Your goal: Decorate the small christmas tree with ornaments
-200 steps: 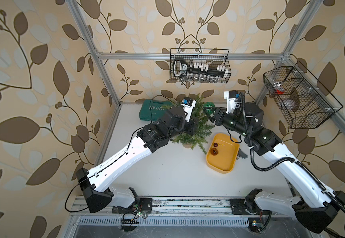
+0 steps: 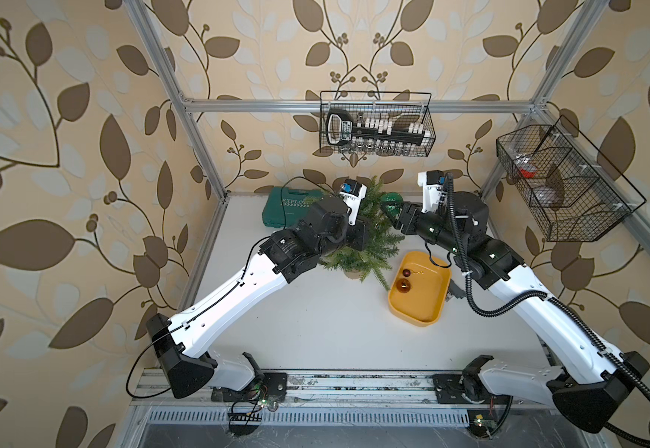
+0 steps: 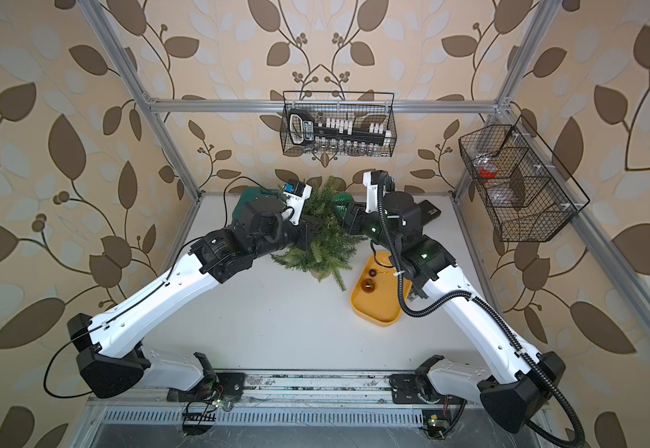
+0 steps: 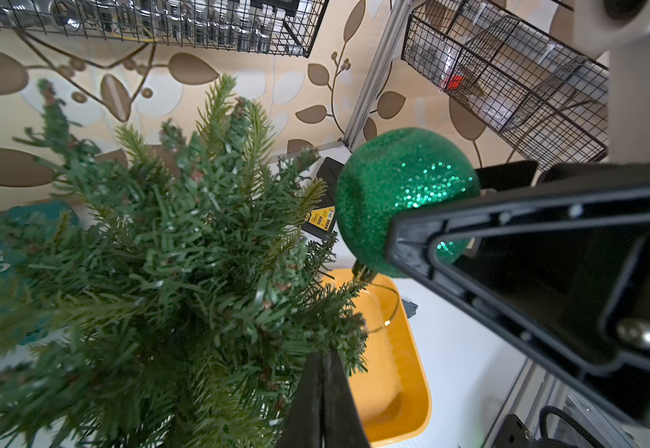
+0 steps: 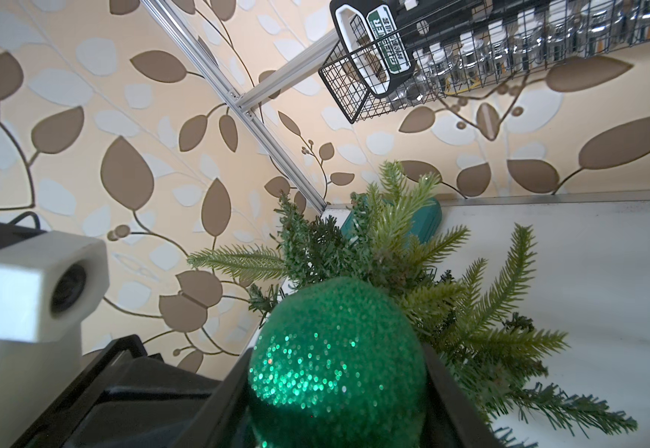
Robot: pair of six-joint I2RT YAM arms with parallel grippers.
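The small tree point(image 2: 362, 250) stands mid-table, its branches filling much of the left wrist view. A green glitter ball with a cord loop is in my right gripper point(image 2: 394, 210), whose fingers are around it at the tree's upper right side; in the left wrist view the loop hangs below the ball point(image 4: 403, 179). My left gripper is shut among the branches, nothing seen between its fingertips. The orange tray point(image 2: 422, 306) holds smaller brown ornaments point(image 2: 403, 285), right of the tree.
A green case point(image 2: 280, 205) lies at back left, a dark flat object point(image 3: 429, 210) at back right. Wire baskets point(image 2: 377, 145) hang on the back and right walls. The table's front left is clear.
The right arm has shifted slightly left, carrying the green ball with it. The left gripper has shifted slightly left too.
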